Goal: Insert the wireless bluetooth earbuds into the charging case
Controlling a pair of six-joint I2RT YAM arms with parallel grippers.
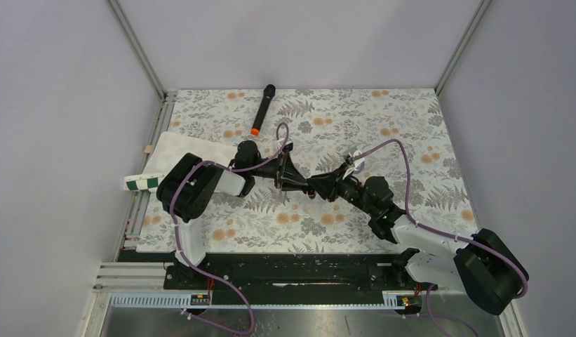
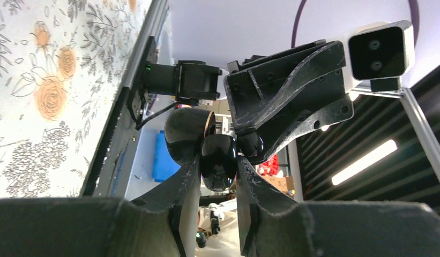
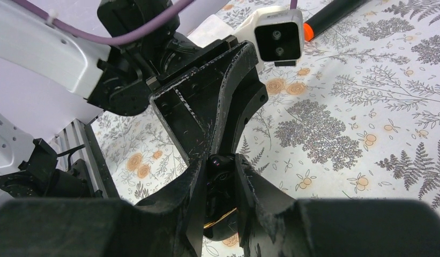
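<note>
My two grippers meet over the middle of the table, left [image 1: 299,184] and right [image 1: 318,185]. In the left wrist view my left gripper is shut on a glossy black piece [image 2: 217,158]; against it sits a rounded black piece with a gold edge, apparently the case [image 2: 183,134], at my right gripper's fingers. In the right wrist view my right gripper is shut on a dark glossy piece, with the gold-edged part [image 3: 220,225] below; the left gripper's body hides much. I cannot tell how far the pieces are joined.
A black microphone [image 1: 264,105] with an orange end lies at the back. A white pad [image 1: 172,151] with a green-striped edge lies at the left. A pale blue object [image 1: 358,163] is partly behind the right arm. The back right of the table is clear.
</note>
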